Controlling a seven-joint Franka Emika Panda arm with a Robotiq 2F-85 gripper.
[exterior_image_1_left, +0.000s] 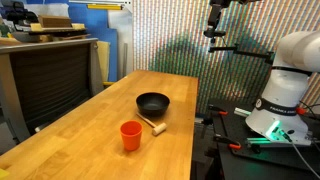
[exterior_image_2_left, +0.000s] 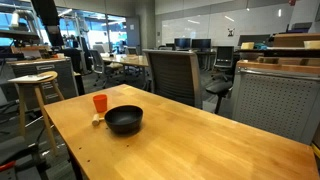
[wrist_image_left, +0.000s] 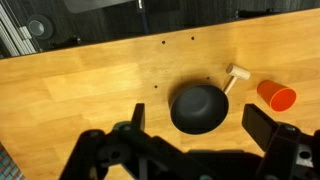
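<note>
A black bowl (exterior_image_1_left: 153, 104) stands upright on the wooden table; its inside (wrist_image_left: 198, 108) looks empty in the wrist view. Beside it lies a small wooden mallet (wrist_image_left: 238, 73) with a pale head. An orange-red cup (exterior_image_1_left: 131, 135) stands upright past the mallet, and exterior view 2 shows the same cup (exterior_image_2_left: 100, 103) behind the bowl. High over the table, my gripper is open, its dark fingers (wrist_image_left: 262, 126) spread wide. Nothing is between them; the bowl shows far below in the gap.
A dark office chair (exterior_image_2_left: 174, 76) stands against the table's far side in exterior view 2. Much of the wooden tabletop (exterior_image_2_left: 210, 145) is bare. In exterior view 1, the white arm base (exterior_image_1_left: 280, 115) is at the right, off the table's edge.
</note>
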